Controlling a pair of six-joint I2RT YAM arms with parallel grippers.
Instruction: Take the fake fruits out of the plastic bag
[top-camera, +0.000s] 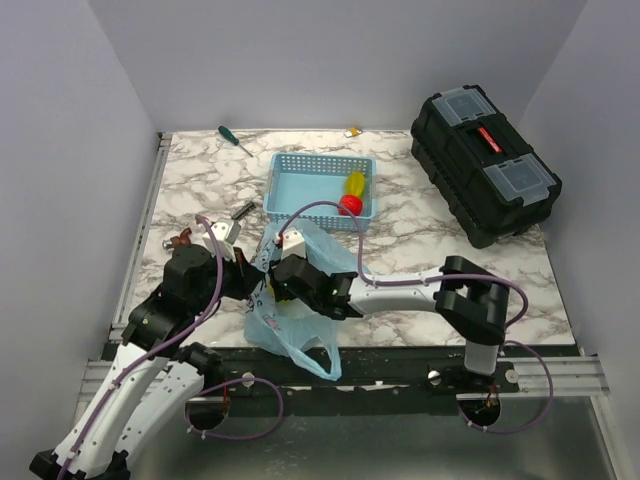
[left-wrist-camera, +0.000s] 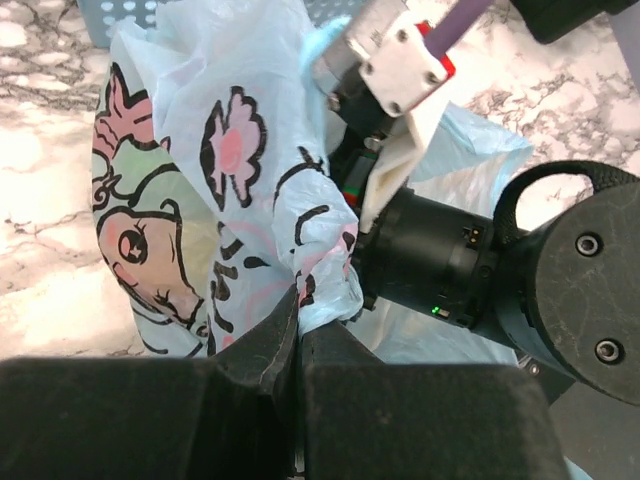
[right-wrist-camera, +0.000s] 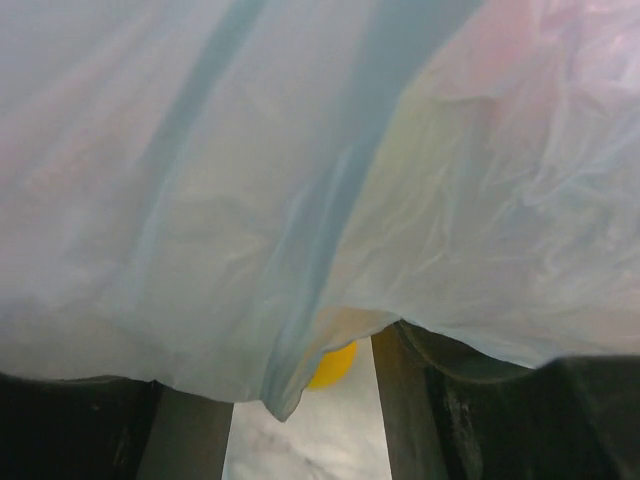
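Observation:
A pale blue plastic bag (top-camera: 310, 338) with cartoon prints lies at the front middle. My left gripper is shut on the bag's printed film, seen bunched at its fingertips. My right gripper is reaching into the bag, its fingers apart under the translucent film, which hides much of it. A yellow fruit (right-wrist-camera: 332, 368) shows partly beyond those fingers, not clearly held. A yellow fruit (top-camera: 354, 184) and a red one (top-camera: 350, 204) lie in the blue basket (top-camera: 300, 190) behind the bag.
A black toolbox (top-camera: 485, 165) stands at the back right. A screwdriver (top-camera: 233, 138) and small metal tools lie at the left and back. The counter right of the basket has the black toolbox on it.

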